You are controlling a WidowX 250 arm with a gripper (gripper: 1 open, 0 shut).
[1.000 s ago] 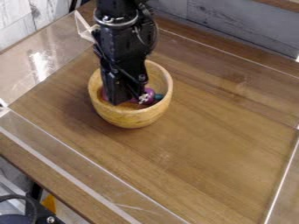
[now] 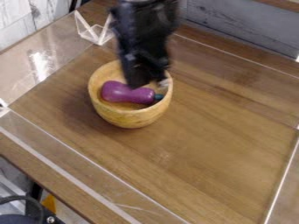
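A wooden bowl [image 2: 114, 115] stands on the table toward the back left. A purple eggplant-like object [image 2: 124, 93] with a teal tip lies inside it. My gripper [image 2: 147, 70] hangs above the bowl's back part, blurred and dark, clear of the purple object's visible body; I cannot make out its fingers or whether anything is between them.
The wooden table [image 2: 211, 153] is bare to the right and in front of the bowl. Clear plastic edging runs along the left side. A grey panel [image 2: 246, 39] borders the back.
My gripper has risen out of the bowl and shifted right, uncovering the purple object, which stays in the bowl.
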